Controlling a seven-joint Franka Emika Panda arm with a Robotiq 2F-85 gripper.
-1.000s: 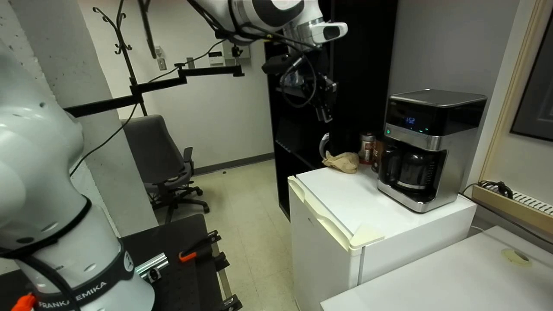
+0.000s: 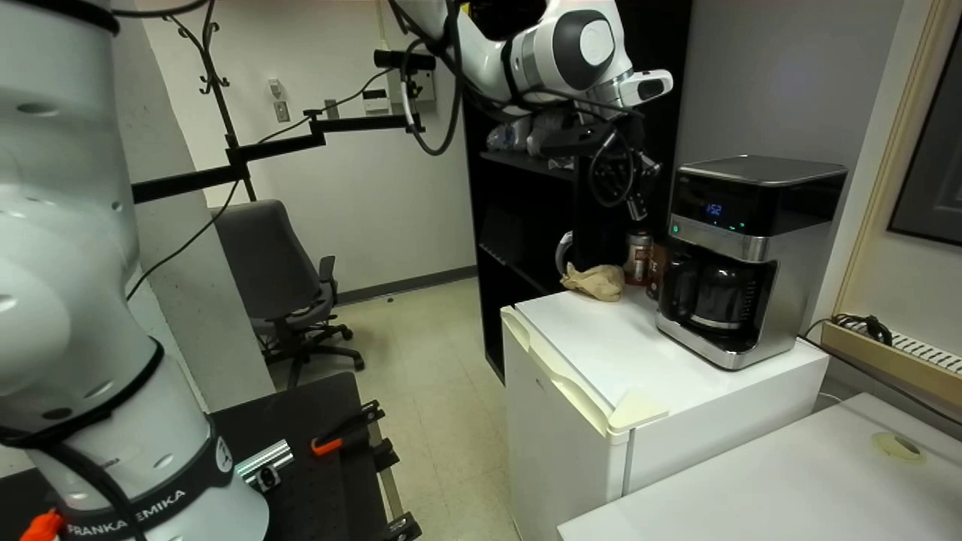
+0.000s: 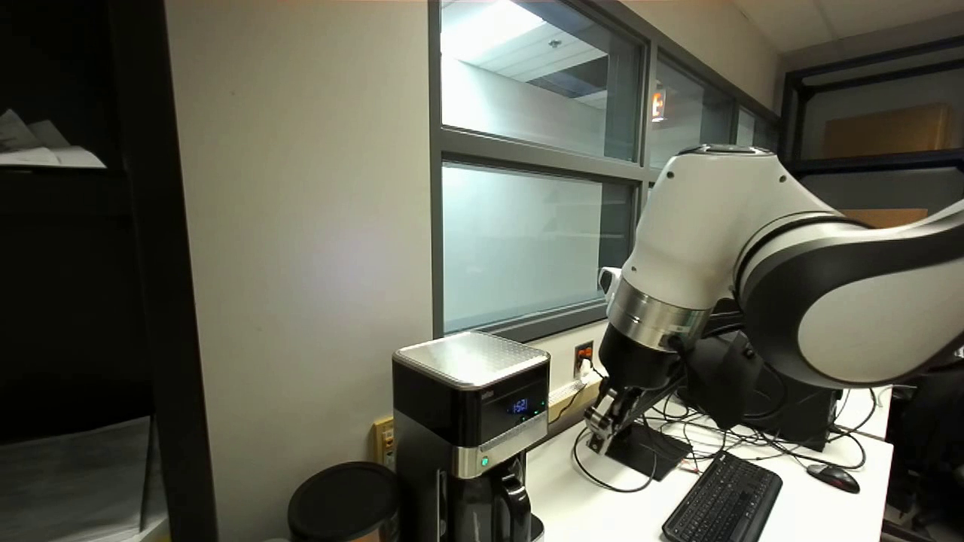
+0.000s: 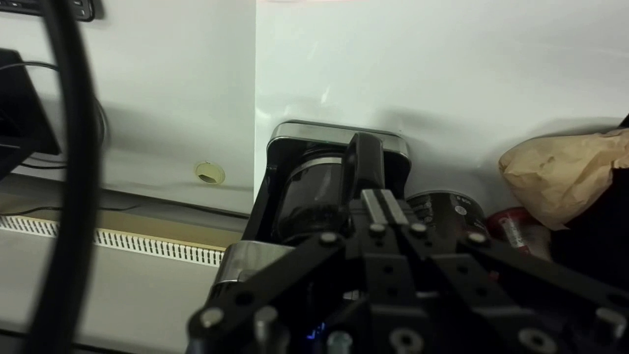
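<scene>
On the white fridge top stands a silver and black coffee maker, its display lit. A glass carafe with a black handle sits inside it. My gripper is shut, with nothing visible between its fingers. In exterior view 1 it hangs in the air to the left of the coffee maker's front, near the height of its control panel. The wrist view shows the fingertips overlapping the lower end of the carafe handle in the picture; I cannot tell the depth between them there.
A crumpled brown paper bag and cans sit at the fridge top's back left, with a dark shelf behind. Fridge top is clear in front of the coffee maker. A keyboard lies on the adjoining desk.
In exterior view 1, the arm and gripper have moved right, toward the coffee maker. The coffee maker, bag and cans have stayed in place.
</scene>
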